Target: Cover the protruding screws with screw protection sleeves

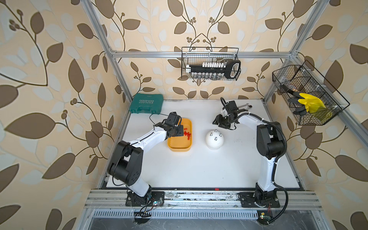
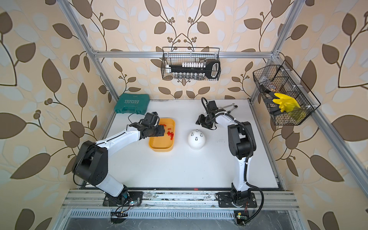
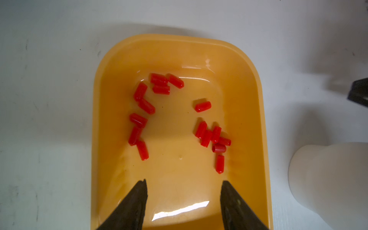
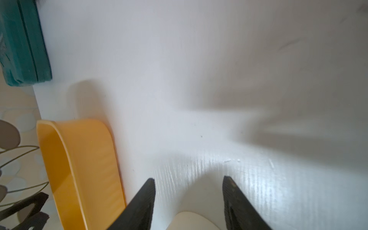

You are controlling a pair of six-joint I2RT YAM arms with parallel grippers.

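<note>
An orange tray holds several red sleeves, lying on their sides. My left gripper hangs over the tray, its fingers apart with nothing between them. Right of the tray, a white ball carries several upright metal screws; only its edge shows in the left wrist view. My right gripper is open and empty just behind the ball, low over the white table.
A green case stands at the back left, a metal tool lies at the back right, and wire baskets hang on the walls. The front of the table is clear.
</note>
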